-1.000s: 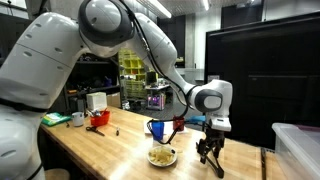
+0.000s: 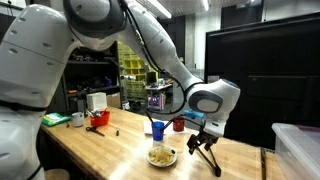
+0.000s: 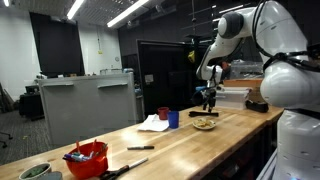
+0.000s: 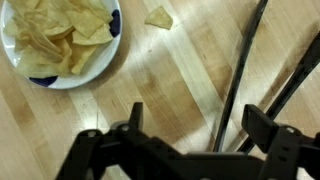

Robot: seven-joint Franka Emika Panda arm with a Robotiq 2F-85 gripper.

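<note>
My gripper is open, its two black fingers well apart with bare wood and part of a long dark bar showing between them in the wrist view. In exterior view 1 the gripper [image 2: 198, 143] hangs low above the table, to the right of a bowl of chips [image 2: 161, 155]. Two long dark bars, seemingly tongs [image 4: 240, 65], lie on the wood; they run beneath the right finger, which hides their lower ends. At the upper left of the wrist view are the chips [image 4: 62, 30] in the blue-and-white bowl [image 4: 108, 50]. One loose chip [image 4: 158, 17] lies on the table beside it.
A blue cup [image 3: 173, 119] and a red cup [image 3: 163, 114] stand behind the bowl near a white cloth [image 3: 152, 124]. Farther along the table are a red basket [image 3: 87, 160] and dark utensils. A clear bin [image 2: 297, 145] borders the right side.
The gripper has swung a little to the left, toward the bowl, and tilted. The bowl and the other table objects have stayed in place.
</note>
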